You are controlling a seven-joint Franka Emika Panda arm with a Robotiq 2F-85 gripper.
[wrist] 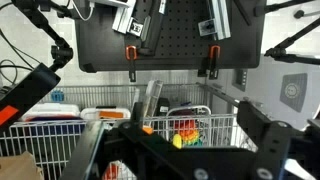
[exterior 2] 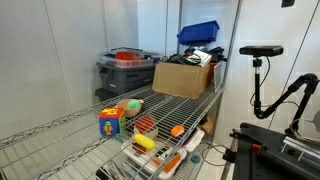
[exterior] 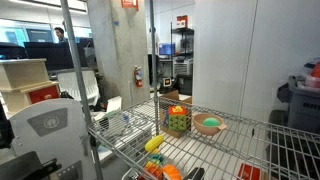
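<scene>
My gripper shows as dark, blurred shapes along the bottom of the wrist view. Its fingers stand apart, and nothing is visibly held. On the wire shelf (exterior 2: 60, 158) is a small colourful box (exterior 2: 110, 122), with something orange-red (exterior: 178, 111) at its top. Close to it stands a tan bowl (exterior: 208, 123) with green inside. A yellow object (exterior 2: 143, 141) lies nearer the shelf's front, beside a red item (exterior 2: 145, 123) and an orange one (exterior 2: 177, 130). In the wrist view, coloured items on the rack (wrist: 80, 97) are partly hidden by my gripper.
A cardboard box (exterior 2: 181, 78) and a grey bin (exterior 2: 125, 77) stand at the shelf's far end. Upright posts (exterior: 153, 60) rise by the shelf. Under the wrist camera, a black surface (wrist: 175, 50) carries metal tools. Bare wire shelf lies around the box.
</scene>
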